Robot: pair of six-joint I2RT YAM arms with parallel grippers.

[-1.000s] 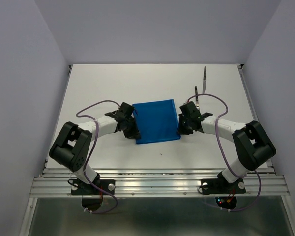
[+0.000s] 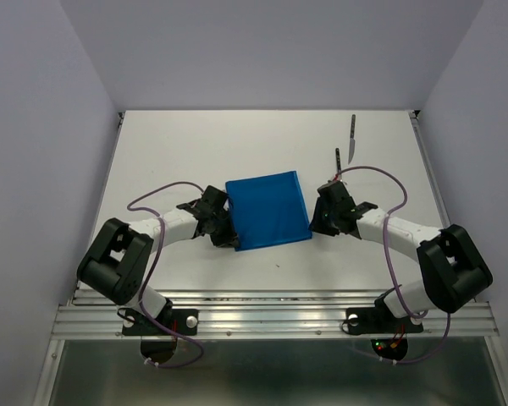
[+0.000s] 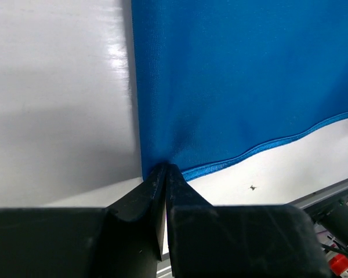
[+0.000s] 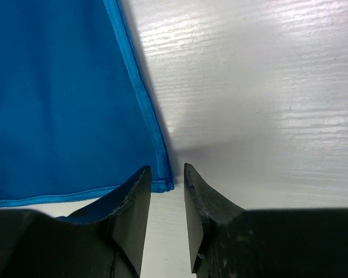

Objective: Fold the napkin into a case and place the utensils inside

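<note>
The blue napkin [image 2: 268,210] lies flat in the middle of the table as a folded rectangle. My left gripper [image 2: 235,245] is at its near left corner; in the left wrist view the fingers [image 3: 177,184] are closed together on that corner. At the near right corner is my right gripper, its fingers parted, with the napkin's corner [image 4: 162,184] between them on the table. A knife [image 2: 352,139] lies at the back right. Nearer, another utensil [image 2: 338,161] is partly hidden behind my right arm.
The white table [image 2: 178,148] is bare at the back left and along the front. A metal rail [image 2: 271,311] runs along the front edge. Grey walls stand at the sides and back.
My left gripper has moved slightly nearer the front edge, and the napkin's near left corner has shifted a little that way. My right gripper has moved slightly rightward.
</note>
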